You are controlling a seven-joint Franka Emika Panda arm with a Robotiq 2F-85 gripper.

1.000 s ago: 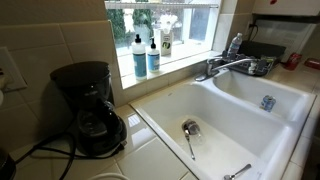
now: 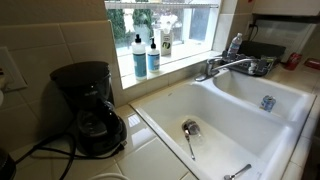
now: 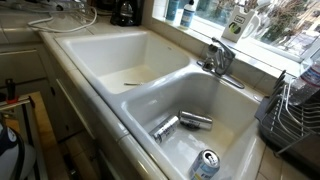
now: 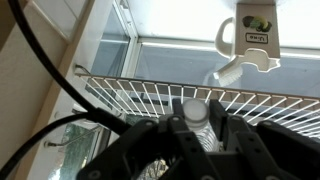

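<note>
In the wrist view my gripper is shut on a bottle (image 4: 196,112), seen nearly end-on with its round pale cap toward the camera. The black fingers close on it from both sides and hide much of its body. Behind and below it runs a white wire rack (image 4: 130,88). A white jug (image 4: 258,30) with a label stands beyond the rack, by the window. Neither exterior view shows my gripper. A clear bottle (image 2: 235,45) is visible near the window in exterior view 1; whether it is the held one I cannot tell.
The double sink has metal cans (image 3: 195,120) in one basin and a spoon (image 2: 190,143) in the other. A faucet (image 2: 225,66) rises behind it. Soap bottles (image 2: 139,55) line the sill, a coffee maker (image 2: 88,100) stands left, and a dark dish rack (image 3: 290,120) is at right.
</note>
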